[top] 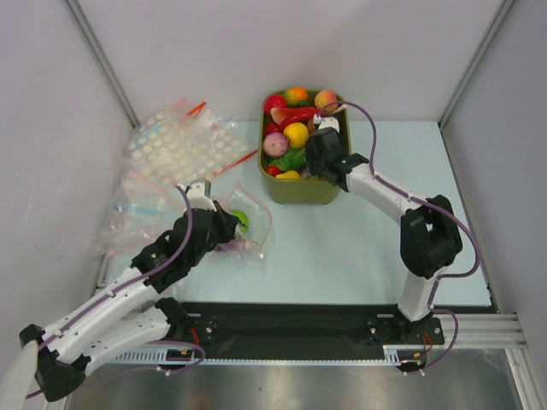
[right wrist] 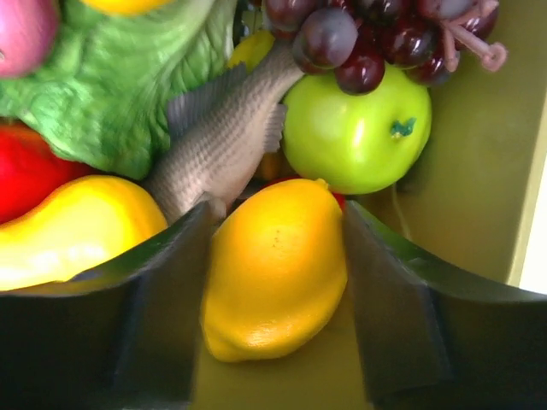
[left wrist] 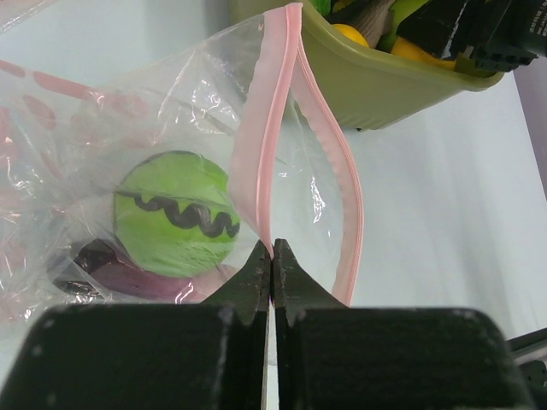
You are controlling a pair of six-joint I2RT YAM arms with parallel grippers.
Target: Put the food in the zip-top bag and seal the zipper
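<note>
A clear zip top bag with a pink zipper edge (left wrist: pixel 272 111) stands with its mouth spread, facing right. Inside lie a green round item with a dark wavy band (left wrist: pixel 175 213) and a purple eggplant-like item (left wrist: pixel 128 275). My left gripper is shut on the near part of the pink edge. In the green bin, a yellow lemon (right wrist: pixel 278 265) sits between the fingers of my right gripper. Those fingers are apart, one close along each side of the lemon; whether they press on it cannot be told.
The olive-green bin (top: pixel 295 192) at the back is full of food. Around the lemon are a fish (right wrist: pixel 226 137), a green apple (right wrist: pixel 355 128), grapes (right wrist: pixel 376 38) and a yellow squash (right wrist: pixel 85 231). More clear bags (top: pixel 184 145) lie back left. The table's right half is clear.
</note>
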